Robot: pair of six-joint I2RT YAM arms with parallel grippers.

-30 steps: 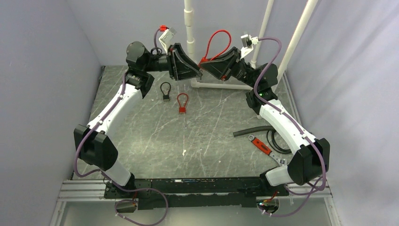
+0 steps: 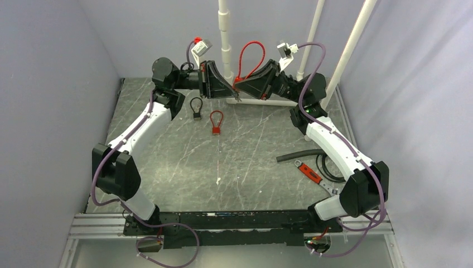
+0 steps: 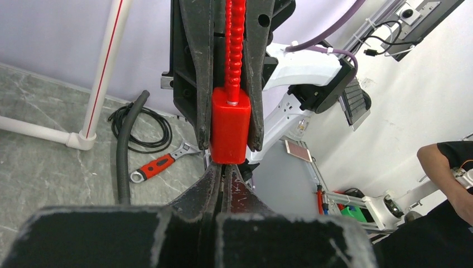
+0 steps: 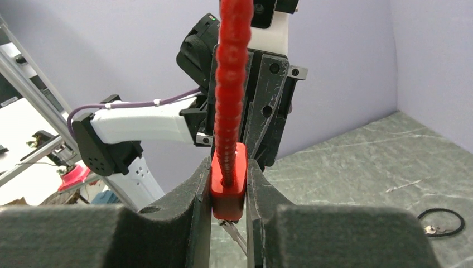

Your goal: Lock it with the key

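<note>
Between the two arms, a red cable lock (image 2: 255, 44) is held up in the air with its ribbed red loop rising. The right gripper's fingers flank both sides of the lock body (image 3: 230, 128), which sits between them. My left gripper is shut, with its fingertips against or just below the lock's underside. Silvery key-like metal (image 4: 234, 233) hangs under the lock in the right wrist view. Whether a key is in the keyhole or between the left fingertips is hidden. My right gripper is part open around the lock body, its fingers moving.
A black cable lock (image 2: 197, 115) and another red cable lock (image 2: 216, 130) lie on the grey table. An orange-handled wrench (image 2: 310, 172), a dark hose (image 2: 298, 155) and a coiled cable are at the right. White pipes (image 2: 225, 33) stand at the back. The table's middle is clear.
The right gripper and lock have moved slightly left and down in the top view, the loop shifting left too. The left wrist has moved slightly right and down. The objects on the table have not moved.
</note>
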